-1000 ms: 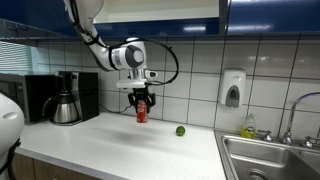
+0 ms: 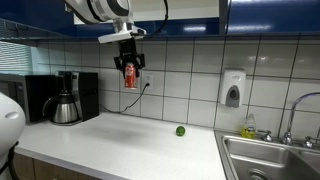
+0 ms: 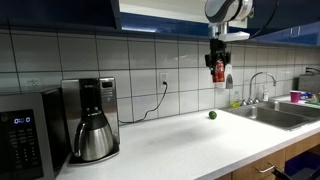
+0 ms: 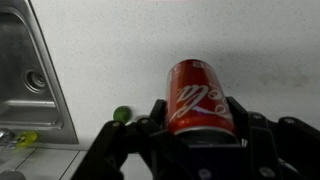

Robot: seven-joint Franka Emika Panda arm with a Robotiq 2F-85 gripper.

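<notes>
A red can with white lettering (image 4: 198, 97) is held upright between the dark fingers of my gripper (image 2: 131, 70). In the wrist view the can fills the space between the fingers, and the white counter shows far beneath it. Both exterior views show the can (image 3: 218, 74) high in the air, well clear of the counter (image 2: 130, 140). A small round green object (image 2: 181, 130) rests on the counter, to the right of and below the can in exterior view 1.
A steel sink (image 2: 265, 160) lies at the right, with a yellow-green bottle (image 2: 249, 128) behind it. The coffee maker (image 3: 93, 120) and microwave (image 3: 27, 135) stand at the other end. Dark blue cabinets (image 2: 255, 20) hang above. Mid-counter is clear.
My gripper has risen steadily with the can in it, drifting slightly left in exterior view 1. The green object, sink and counter items have stayed where they were.
</notes>
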